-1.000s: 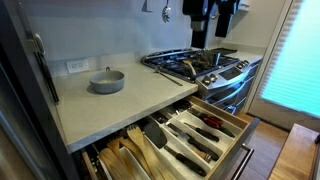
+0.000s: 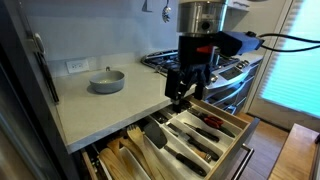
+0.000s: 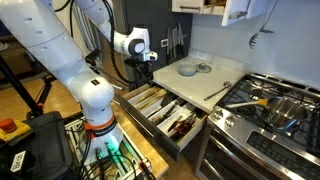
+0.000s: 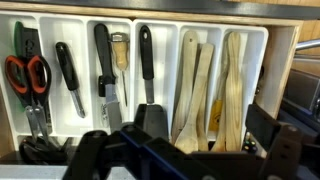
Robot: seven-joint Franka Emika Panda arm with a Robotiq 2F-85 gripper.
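Observation:
My gripper hangs open above the pulled-out drawer, with nothing between its fingers. In the wrist view, the dark fingers reach in from the lower edge, apart from each other. Between and beyond them lies a white divided tray of utensils. From left to right it holds red-handled scissors, a black-handled tool, a black-handled knife, a wooden-handled brush, a black spatula and several wooden utensils. The spatula's lower end is partly cut off by the gripper's shadowed edge.
A grey bowl stands on the pale counter behind the drawer. Farther right is the stove, with a pan on it. A wooden surface lies to the drawer's right. The drawer walls surround the tray.
The gripper has come down and somewhat left towards the drawer, so that its body now shows in exterior view 1. The utensils and the drawer look unmoved.

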